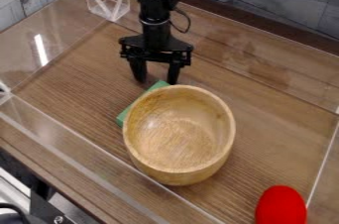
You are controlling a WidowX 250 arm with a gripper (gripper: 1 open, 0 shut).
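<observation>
My black gripper (155,69) hangs low over the wooden table just behind a large pale wooden bowl (177,134); whether its fingers are open or shut is hard to make out. A flat green object (137,102) lies partly hidden by the bowl, at its back left, a little in front of the gripper.
The wooden table (265,79) has free room to the left and right. A red object (281,204) sits at the front right corner. Clear plastic frames stand at the left edge and back left, and a raised wooden edge runs along the back right.
</observation>
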